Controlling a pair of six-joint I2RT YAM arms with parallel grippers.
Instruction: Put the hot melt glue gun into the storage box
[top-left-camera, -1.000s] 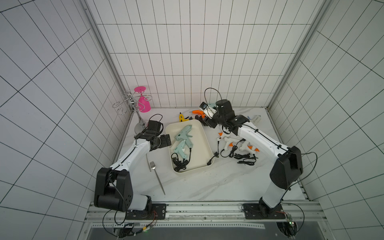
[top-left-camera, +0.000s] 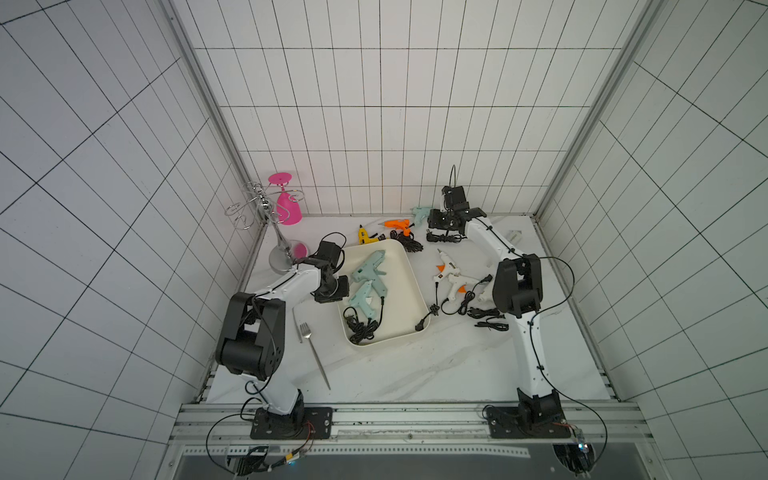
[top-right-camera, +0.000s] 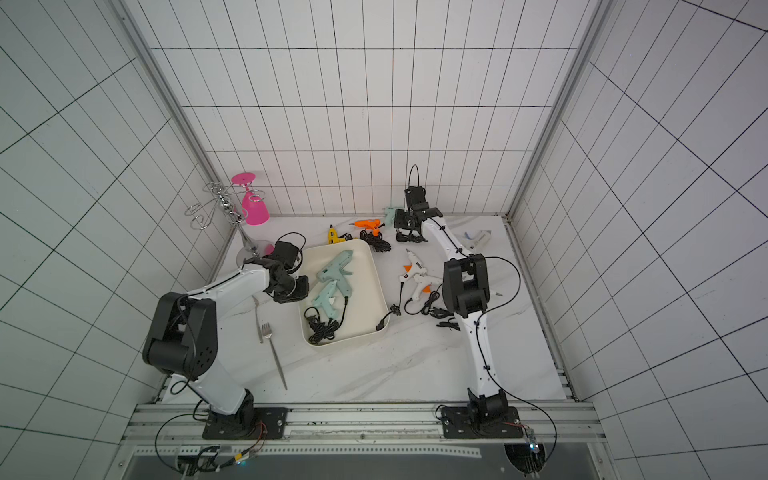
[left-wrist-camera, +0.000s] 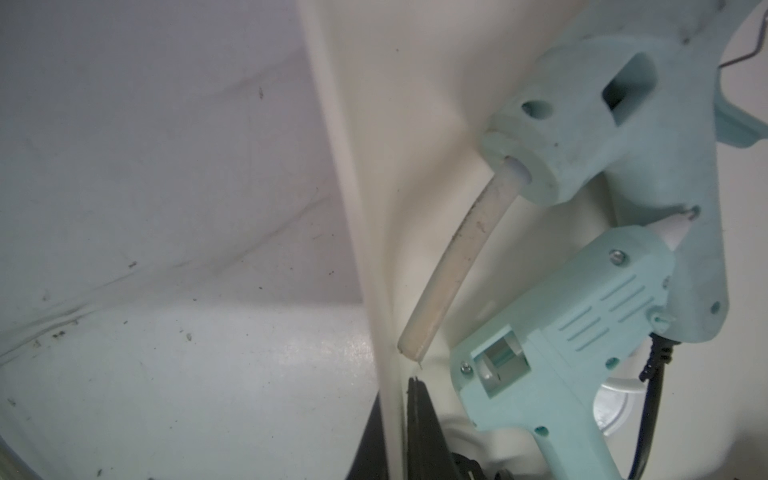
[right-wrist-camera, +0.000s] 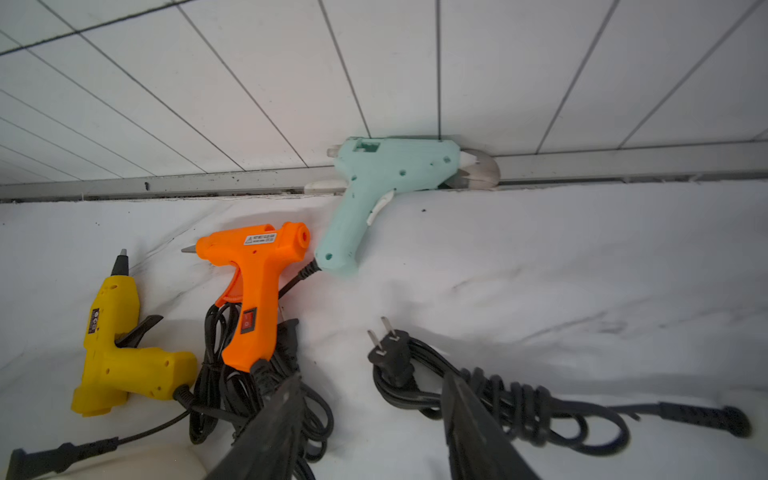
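The cream storage box (top-left-camera: 404, 320) holds a large mint glue gun (left-wrist-camera: 664, 160) and a smaller one (left-wrist-camera: 552, 336), with cord. My left gripper is shut at the box's left rim, with the rim held between its fingers. My right gripper is open above the back table, near a mint glue gun (right-wrist-camera: 384, 172), an orange one (right-wrist-camera: 256, 280), a yellow one (right-wrist-camera: 112, 352) and a bundled black cord (right-wrist-camera: 520, 408).
White glue guns (top-left-camera: 456, 280) and cords lie right of the box. A fork (top-left-camera: 316, 356), a metal stand (top-left-camera: 280, 248) and a pink glass (top-left-camera: 288, 208) are at the left. The front table is mostly clear.
My right gripper swung right, above the back glue guns. The left arm moved slightly down and to the right, onto the box's rim.
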